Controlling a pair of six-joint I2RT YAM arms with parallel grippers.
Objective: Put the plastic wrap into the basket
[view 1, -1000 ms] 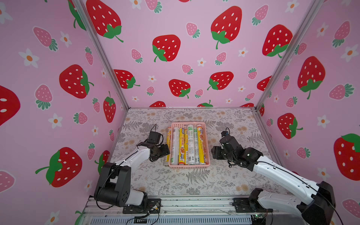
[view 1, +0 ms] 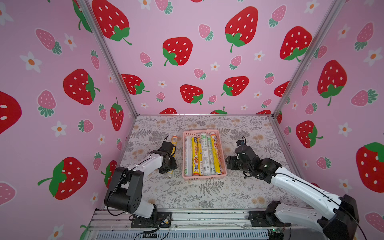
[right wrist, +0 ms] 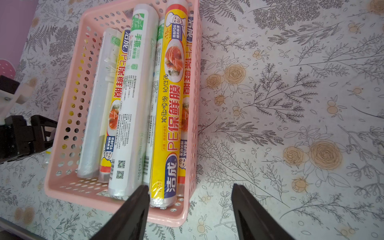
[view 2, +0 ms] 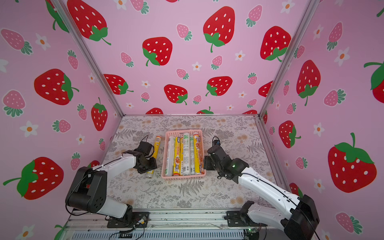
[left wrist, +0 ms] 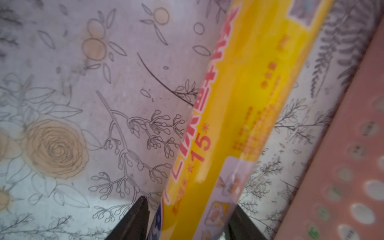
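A yellow roll of plastic wrap (view 1: 173,143) lies left of the pink basket (view 1: 185,174), outside its wall. My left gripper straddles its near part, one finger (left wrist: 136,222) on each side with hardly a gap. The left wrist view is blurred, so whether the fingers press on the roll does not show. In the top views the gripper hides the roll's middle. My right gripper is open and empty, just right of the basket, its left finger overlapping the near right corner in view.
Inside the basket several wrap rolls lie side by side, among them a white-green one (right wrist: 134,100) and a yellow one (right wrist: 168,120), filling most of its width. The patterned table is clear right of the basket and in front.
The yellow roll and my left gripper have shifted left together, widening the gap to the basket. Earlier the basket slid slightly right. My right arm has barely moved.
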